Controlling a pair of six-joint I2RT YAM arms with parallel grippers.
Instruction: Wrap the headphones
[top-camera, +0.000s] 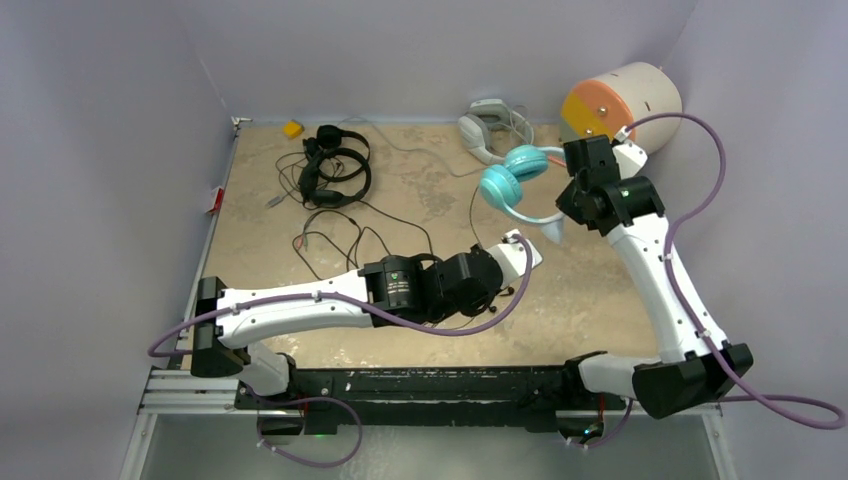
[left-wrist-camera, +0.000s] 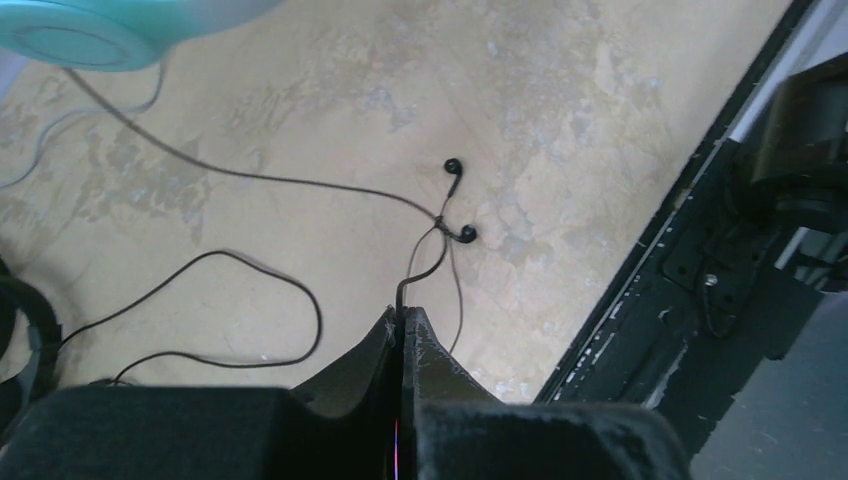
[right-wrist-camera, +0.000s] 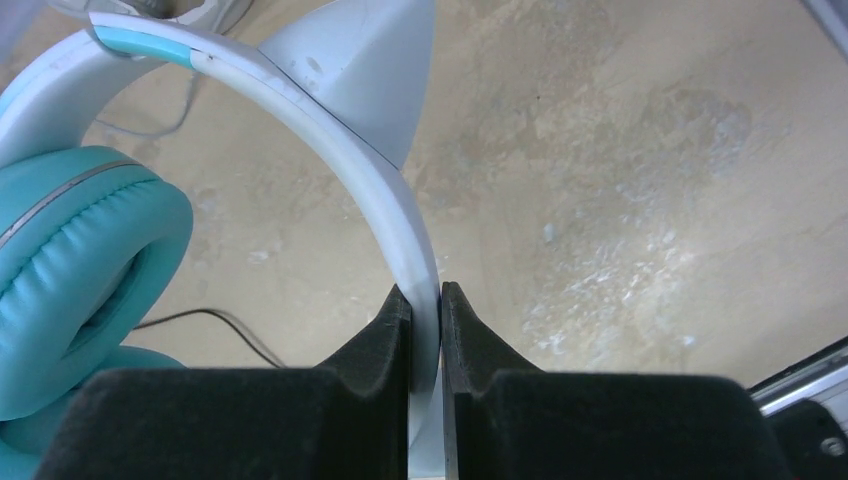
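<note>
The turquoise headphones (top-camera: 500, 187) hang above the mat at right of centre in the top view. My right gripper is shut on their white headband (right-wrist-camera: 372, 180), with the turquoise ear cushions (right-wrist-camera: 95, 255) at left in the right wrist view. A thin black cable (left-wrist-camera: 290, 181) runs from below an ear cup (left-wrist-camera: 95, 35) toward a pair of black earbuds (left-wrist-camera: 466, 234). My left gripper is shut on a thin black cable strand just short of these earbuds. From above, the left arm hides its fingertips.
Black headphones (top-camera: 335, 165) with loose cable loops lie at the left of the mat. White headphones (top-camera: 475, 135) and a round drawer box (top-camera: 640, 95) stand at the back. A small yellow block (top-camera: 292, 129) sits at back left. The front right of the mat is clear.
</note>
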